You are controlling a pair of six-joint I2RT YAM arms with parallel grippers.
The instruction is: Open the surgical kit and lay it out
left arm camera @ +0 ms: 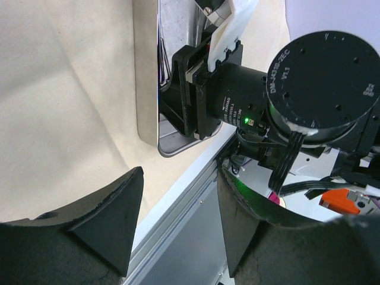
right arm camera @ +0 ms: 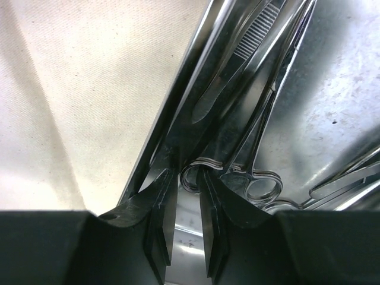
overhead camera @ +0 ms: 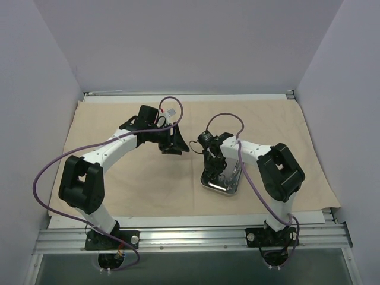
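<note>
The metal tray (overhead camera: pixel 218 190) lies right of centre in the top view, with steel instruments inside. My right gripper reaches down into it by the left wall, its fingers part open around a finger ring (right arm camera: pixel 189 178) of a scissor-like instrument (right arm camera: pixel 265 98). Whether they touch the ring, I cannot tell. Flat tweezers with a ridged grip (right arm camera: pixel 259 28) lie alongside the wall. More instruments (right arm camera: pixel 350 187) rest further right in the tray. Out to the left of the tray, above the cloth, hangs my left gripper, open and empty.
A beige cloth (overhead camera: pixel 130 184) covers the table, bare on the left and far right. In the left wrist view, the right arm (left arm camera: pixel 237 98) crosses over the tray's wall (left arm camera: pixel 146 77). Purple cables (overhead camera: pixel 83 147) loop above both arms.
</note>
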